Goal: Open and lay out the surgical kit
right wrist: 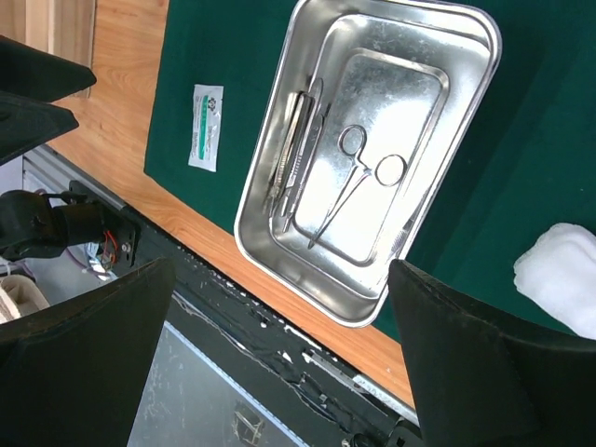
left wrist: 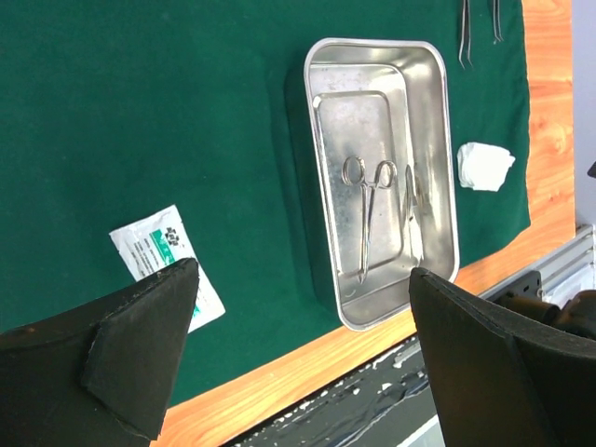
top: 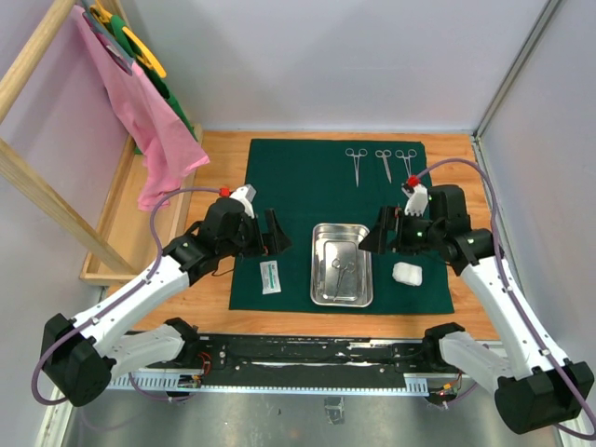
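The metal tray (top: 326, 284) rests on the green cloth (top: 298, 186). A ring-handled instrument (right wrist: 346, 182) lies in it, with slim metal tools (right wrist: 293, 158) along its left side in the right wrist view. Left of the tray my left gripper (top: 277, 233) hovers open over the cloth. My right gripper (top: 377, 232), also open and empty, hangs at the tray's upper right edge. Three ring-handled instruments (top: 358, 166) lie in a row at the back. Tweezers (left wrist: 466, 33) show in the left wrist view; my right arm covers them in the top view.
A white packet (top: 270, 277) lies left of the tray, a white gauze roll (top: 407, 274) right of it. A wooden rack with pink cloth (top: 154, 140) stands at the back left. The cloth's upper left is bare.
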